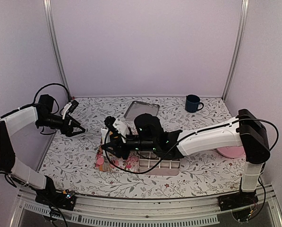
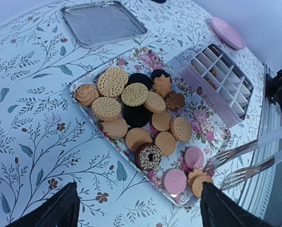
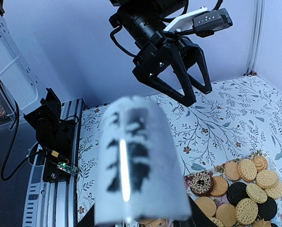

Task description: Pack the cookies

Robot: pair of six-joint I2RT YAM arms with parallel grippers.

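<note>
Assorted cookies lie on a floral tray (image 2: 216,132): scalloped yellow ones (image 2: 112,82), dark ones, a sprinkled chocolate ring (image 2: 148,156) and pink rounds (image 2: 175,181). In the left wrist view, the fork-like tips of the tongs held in my right gripper stand apart, low by a tan cookie (image 2: 202,186) at the tray's near corner. Contact with it cannot be made out. A pink box (image 2: 211,94) with white compartments holds a few brown cookies. My left gripper (image 1: 78,130) is open and empty, away to the left. The blurred white handle of the held tongs covers much of the right wrist view.
An empty metal tray (image 1: 129,113) lies behind the cookies. A dark blue mug (image 1: 192,103) stands at the back right, with a pink plate (image 1: 231,152) at the right edge. The right arm crosses over the box. Bare tablecloth lies left of the cookie tray.
</note>
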